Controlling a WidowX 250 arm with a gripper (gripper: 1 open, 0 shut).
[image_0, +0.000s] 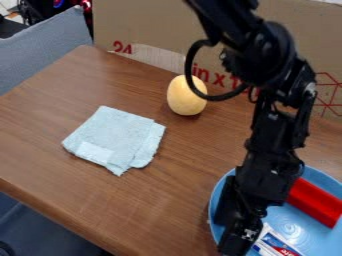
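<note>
My black gripper (241, 225) is low over the blue plate (311, 240) at the lower right, open, its fingertips reaching down at the plate's left part. A red object (315, 202) lies in the plate to the right of the gripper. A white packet with blue and red print (278, 247) lies at the plate's lower edge, partly cut off by the frame and close beside the fingers. The gripper hides the plate's middle left, so I cannot tell what is between the fingertips.
A folded pale cloth (114, 138) lies on the wooden table (54, 110). A yellow egg-shaped object (187, 95) stands toward the back, before a cardboard box (147, 25). The table's left side is clear except for the folded cloth.
</note>
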